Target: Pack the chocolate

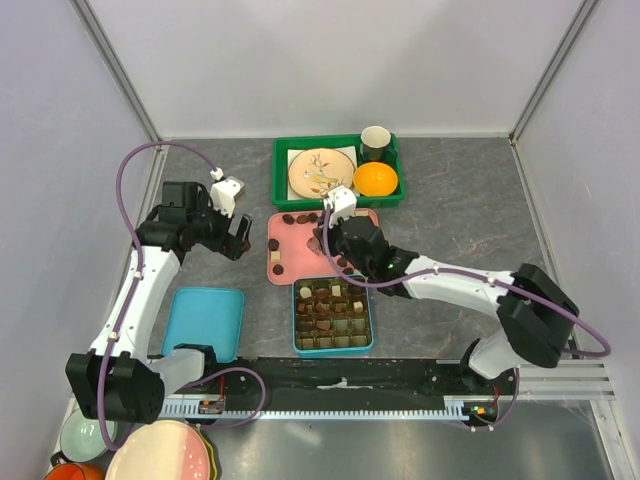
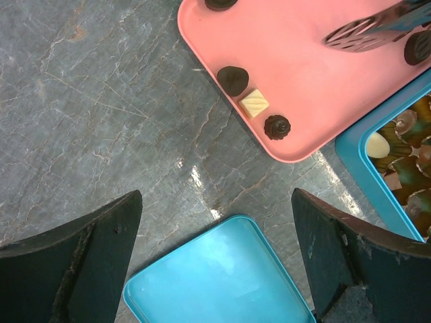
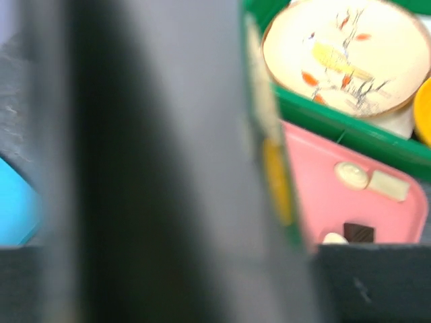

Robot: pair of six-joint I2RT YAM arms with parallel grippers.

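A pink tray [image 1: 292, 262] bears dark and white chocolates; by its near left corner lie a dark chocolate [image 2: 233, 81], a white one [image 2: 254, 103] and a swirled one [image 2: 277, 126]. In front of the tray is the blue chocolate box [image 1: 333, 352], several of its compartments filled. My right gripper [image 1: 326, 229] is shut on a metal tool, apparently slotted tongs [image 2: 357, 37], whose head hangs over the tray. Whether the head holds a chocolate cannot be told. The tool's blurred grey shape [image 3: 202, 168] blocks much of the right wrist view. My left gripper [image 1: 237, 240] is open and empty.
Behind the pink tray stands a green tray [image 1: 285, 196] with a plate [image 1: 320, 173], an orange bowl [image 1: 376, 180] and a mug [image 1: 376, 142]. An empty blue tray [image 1: 203, 318] lies front left. The table's right side is mostly bare behind the right arm.
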